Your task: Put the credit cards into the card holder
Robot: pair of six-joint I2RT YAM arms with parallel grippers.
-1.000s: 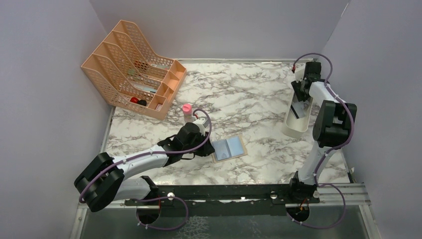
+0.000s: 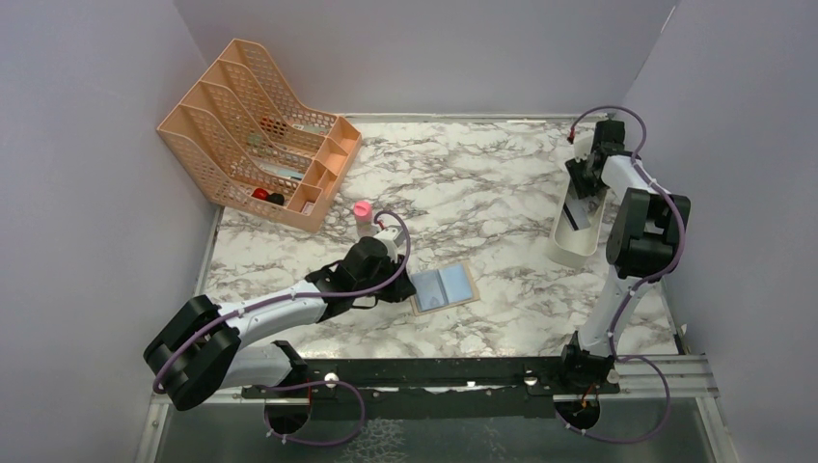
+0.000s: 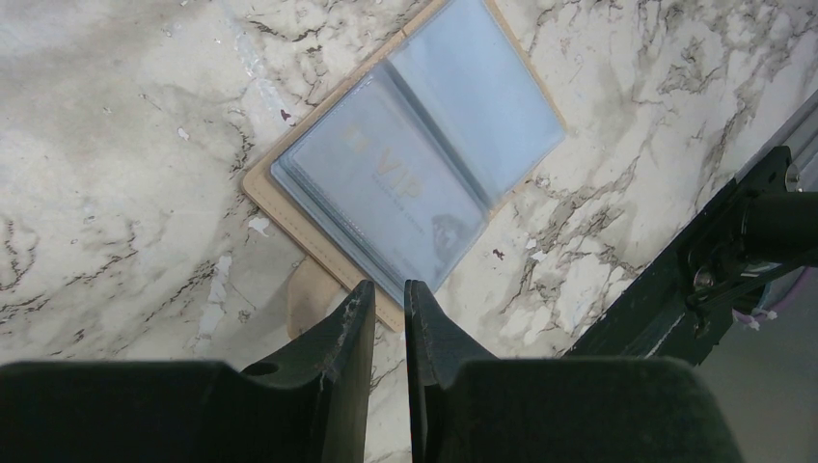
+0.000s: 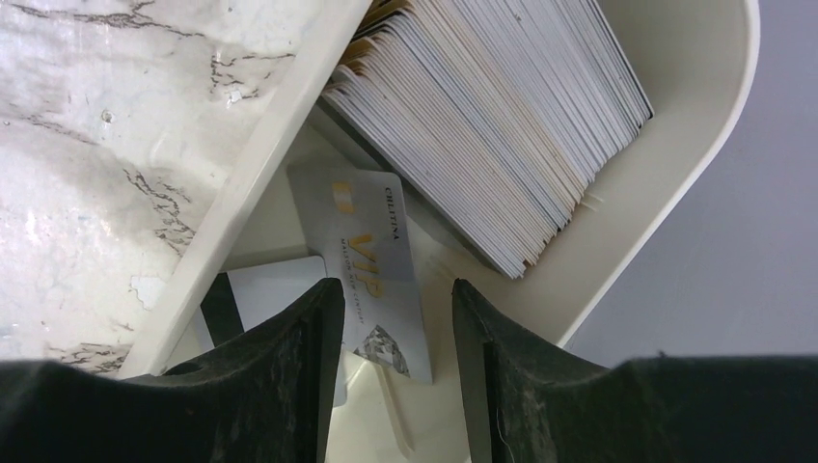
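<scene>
The card holder (image 3: 376,183) lies spread flat on the marble table, with clear sleeves and a tan edge; a VIP card shows faintly through one sleeve. My left gripper hovers by its strap end, part open, nothing between the fingers. In the right wrist view a grey VIP card (image 4: 371,260) lies flat on the floor of a white bin (image 4: 231,207), partly under a white card with a black stripe (image 4: 265,299). Many cards (image 4: 482,116) stand packed at one end. Over the bin, my right gripper stands open around empty space above the grey card.
A peach mesh organizer (image 2: 333,178) stands at the back left, small items in its compartments. Close to the left arm is a bottle with a pink cap (image 2: 363,209). Bare marble (image 2: 473,183) spreads between the holder and the bin.
The right gripper has shifted very slightly over the bin. The left arm, the holder and the bin look unmoved.
</scene>
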